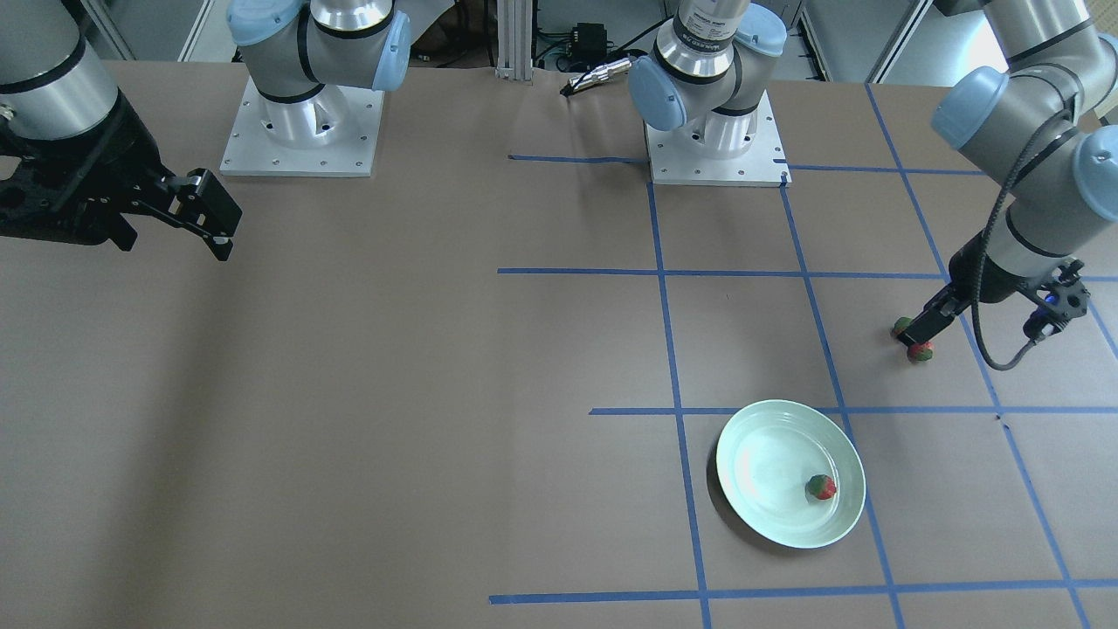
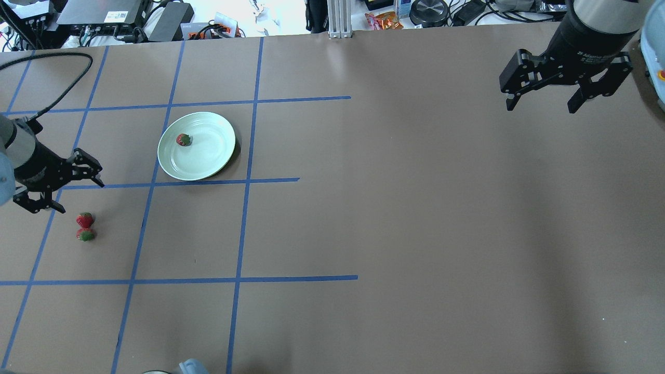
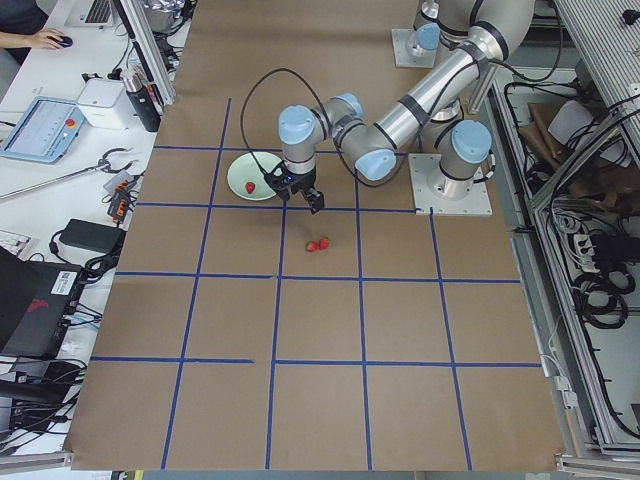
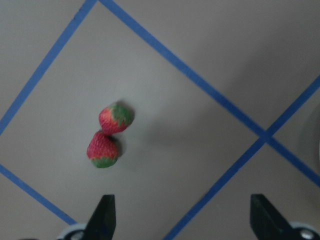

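Two red strawberries lie touching on the taped table, one [image 4: 115, 119] above the other [image 4: 101, 149] in the wrist view, also seen in the top view [image 2: 84, 234]. A pale green round plate [image 2: 193, 159] holds a third strawberry [image 2: 183, 139]. My gripper [image 2: 80, 195] is over the table beside the pair, left of the plate in the top view, fingers spread open with nothing between them. In the front view it partly covers the pair.
Another arm's black gripper [image 2: 542, 92] hangs at the top right of the top view. Two further arm bases [image 1: 299, 152] stand along the far edge in the front view. The table's middle is clear.
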